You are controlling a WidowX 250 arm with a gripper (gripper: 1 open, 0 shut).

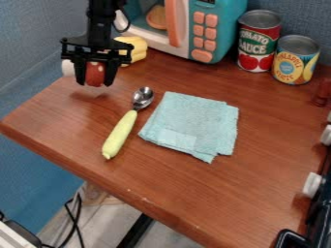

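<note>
My black gripper [95,68] is at the upper left of the table, just over a red round object [95,76], perhaps an apple or tomato, which sits between its fingers. Whether the fingers press on it is not clear. A white item [68,69] shows behind the left finger. A spoon with a pale yellow handle [120,133] lies nearby, and a folded light blue cloth [189,127] is at the centre.
A toy microwave [207,29], a tomato sauce can [257,43] and a second can [296,60] stand at the back. A yellow object [131,48] is behind the gripper. A black appliance [315,218] borders the right. The front of the wooden table [220,194] is clear.
</note>
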